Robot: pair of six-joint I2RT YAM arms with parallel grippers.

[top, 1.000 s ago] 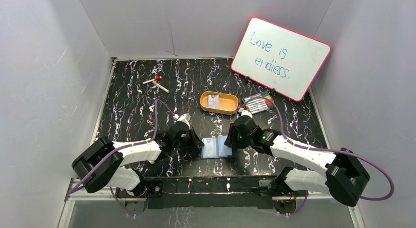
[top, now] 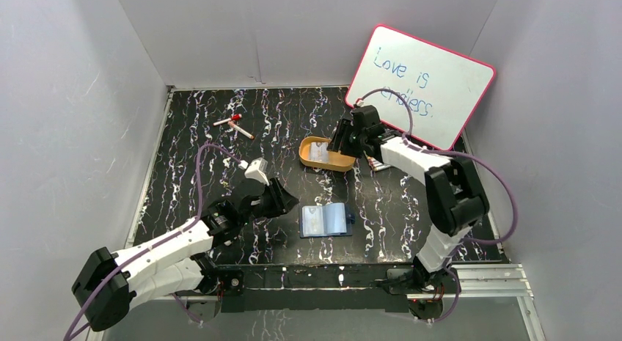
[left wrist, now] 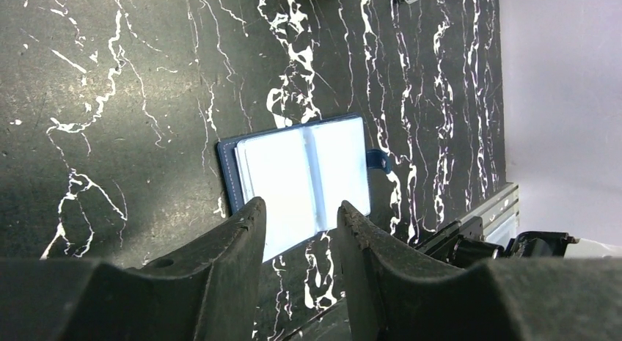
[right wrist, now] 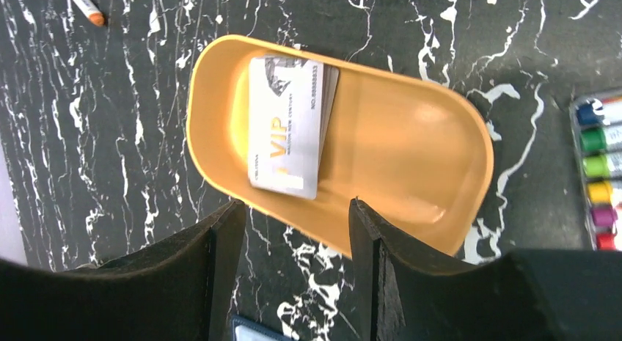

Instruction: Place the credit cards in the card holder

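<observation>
The navy card holder lies opened flat near the front of the table, its clear sleeves facing up and its strap to the right. Above and left of it, my left gripper is part open, apart from the holder, with nothing between its fingers. A small stack of silver credit cards, the top one marked VIP, rests in the left end of the orange tray. My right gripper stands open over the tray's near side, its fingers empty and clear of the cards.
A case of coloured markers lies right of the tray, mostly hidden by my right arm from above. Two loose markers are at the back left. A whiteboard leans at the back right. The left table area is free.
My right gripper has moved from the card holder back to above the orange tray. The left gripper has drawn away from the holder's left edge, up and leftward, and its fingers have parted.
</observation>
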